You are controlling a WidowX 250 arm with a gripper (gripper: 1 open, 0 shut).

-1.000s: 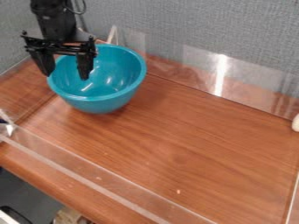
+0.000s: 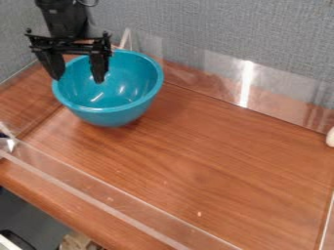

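Observation:
A large turquoise bowl (image 2: 117,103) sits upright at the left of the wooden tabletop. My black gripper (image 2: 77,70) hangs over the bowl's back left part, its fingers pointing down and spread apart. Nothing shows between the fingers. The bottom of the bowl under the gripper is partly hidden, and no object is visible inside it.
Clear plastic guards run along the table's back and front left edges, with a grey textured wall behind. A small white object (image 2: 329,138) is cut off at the right edge. The middle and right of the table are clear.
My gripper has risen slightly and shifted a little to the right above the bowl. The bowl looks unmoved.

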